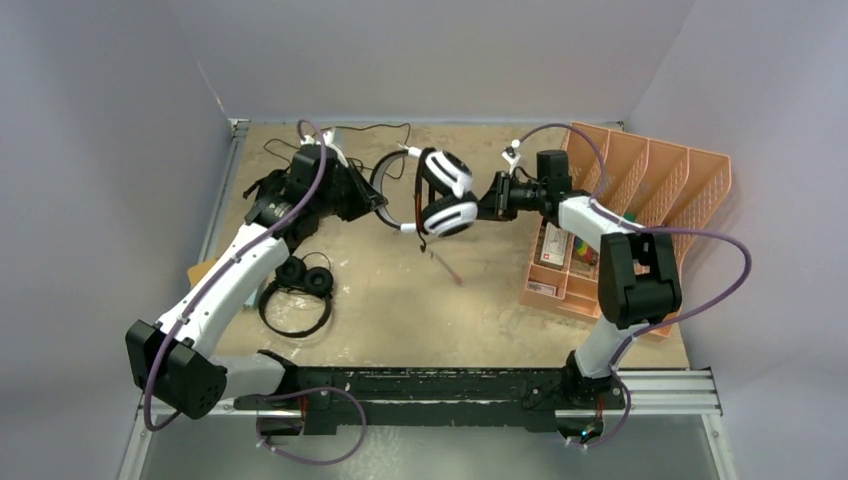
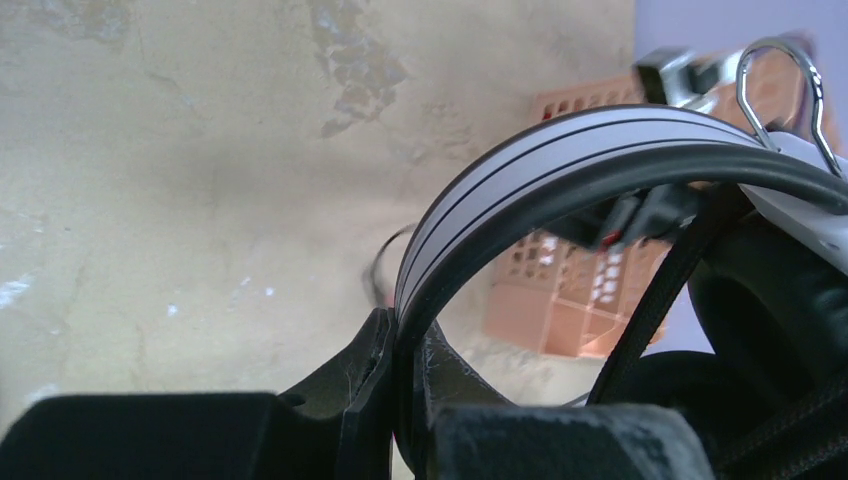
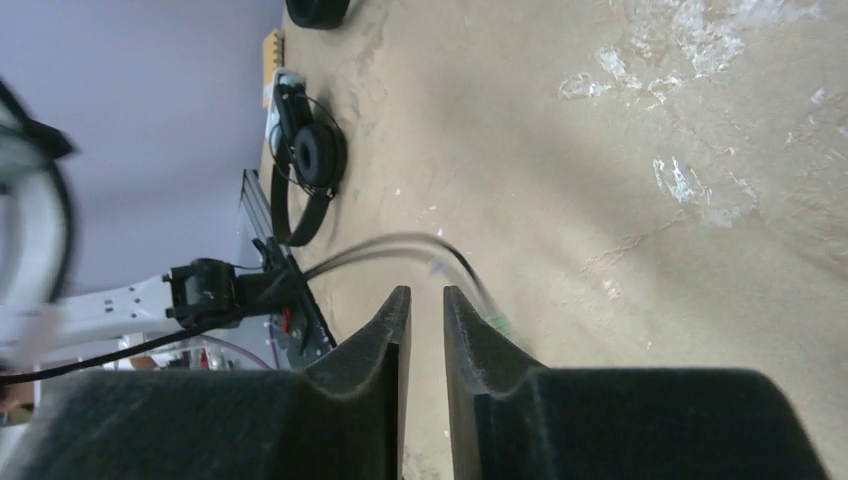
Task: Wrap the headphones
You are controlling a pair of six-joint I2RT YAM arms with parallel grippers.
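Note:
The white-and-black headphones [image 1: 448,215] are held above the table, with my left gripper [image 1: 380,202] shut on the headband [image 2: 560,165]. A dark cord [image 1: 420,195] runs in a bundle beside the ear cups. Its loose end [image 1: 443,265] hangs below them, blurred. In the right wrist view, that cable [image 3: 410,243] and its greenish plug [image 3: 498,322] lie past the fingers, blurred. My right gripper stands slightly open with a narrow gap and nothing gripped. From above, it is just right of the ear cups.
Black headphones [image 1: 295,300] lie on the table at front left. Another dark set at back left is mostly hidden by the left arm, near a thin black cable [image 1: 375,126]. An orange divided organizer [image 1: 690,165] stands at the right. The front middle of the table is clear.

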